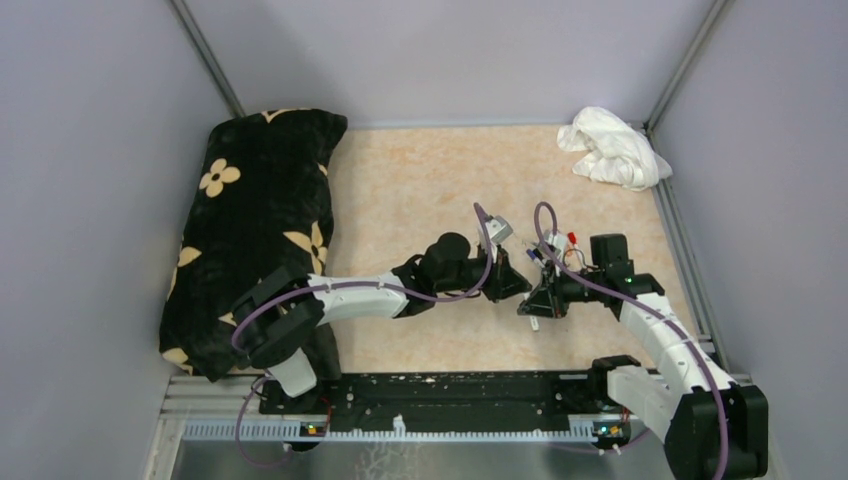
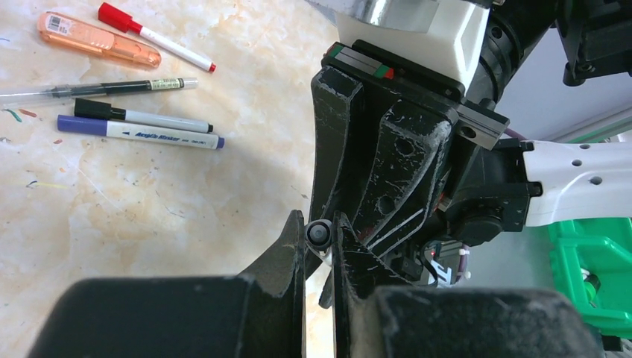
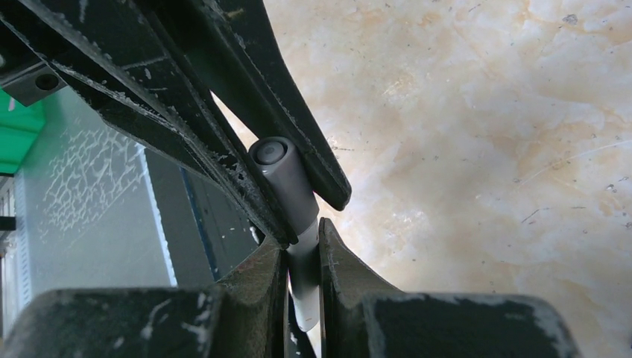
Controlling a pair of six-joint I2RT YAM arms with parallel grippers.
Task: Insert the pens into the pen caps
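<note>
A white marker with a grey cap is held between my two grippers. In the right wrist view the grey cap (image 3: 292, 183) meets the white barrel (image 3: 304, 272) with no visible gap; how deep the barrel sits inside is hidden. My left gripper is shut on the cap, whose round end faces the left wrist camera. The right gripper is shut on the barrel. From above, the left gripper (image 1: 524, 286) and right gripper (image 1: 526, 306) nearly touch, with the white barrel end (image 1: 534, 324) poking out below.
On the table to the left in the left wrist view lie a red-capped marker (image 2: 160, 39), an orange highlighter (image 2: 100, 41), a dark clear-bodied pen (image 2: 119, 88), a black-capped marker (image 2: 149, 118) and a purple-capped marker (image 2: 141, 133). A white cloth (image 1: 612, 148) rests at the back right.
</note>
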